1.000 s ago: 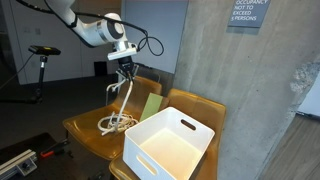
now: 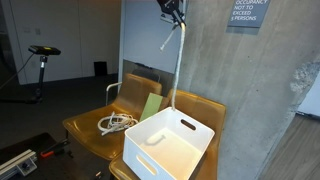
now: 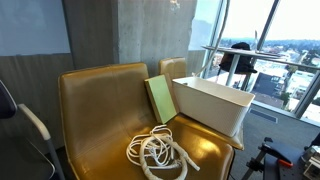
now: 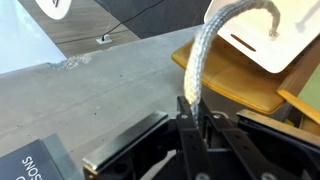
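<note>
High above the chairs, my gripper (image 2: pixel 174 14) is shut on a white rope (image 4: pixel 200 50), gripped between the fingers in the wrist view. From there the rope hangs as a long strand in exterior view 1, down toward the back of the white box (image 2: pixel 150 163), with a short free end dangling beside it. Whether the strand's lower part passes over or behind the box rim I cannot tell. More white rope (image 3: pixel 160 152) lies loosely coiled on the brown seat left of the box. The box's visible inside looks empty.
A green book-like panel (image 3: pixel 160 98) leans against the chair back (image 3: pixel 95 100), between the coil and the box. A concrete wall (image 2: pixel 235 80) stands behind the chairs. At the left is a black stand (image 2: pixel 43 65).
My gripper has risen and moved right with the rope, from above the coil to higher up near the box. The hanging strand has shifted right with it.
</note>
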